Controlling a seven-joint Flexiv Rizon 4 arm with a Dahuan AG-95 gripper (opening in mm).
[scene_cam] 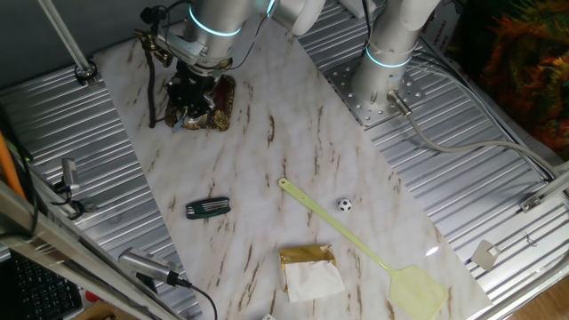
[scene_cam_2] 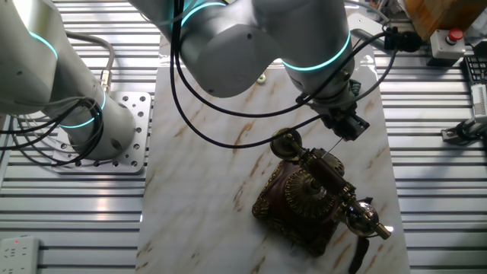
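An ornate antique-style telephone [scene_cam_2: 300, 209], dark red with gold trim, stands at one end of the marbled table. Its handset [scene_cam_2: 327, 176] lies across the top, as far as the second exterior view shows. My gripper [scene_cam_2: 351, 129] hangs beside the phone near one end of the handset, dark and pointing down. In the first exterior view the gripper [scene_cam: 180, 116] covers much of the phone [scene_cam: 222, 102], whose base edge shows behind it. Whether the fingers are apart or together is too dark and small to make out, and no clear grasp shows.
Toward the table's other end lie a dark green folding tool [scene_cam: 208, 208], a small black-and-white ball [scene_cam: 345, 204], a pale yellow-green fly swatter [scene_cam: 351, 236] and a gold-and-white packet [scene_cam: 311, 274]. Bare marbled surface [scene_cam: 258, 160] separates them from the phone.
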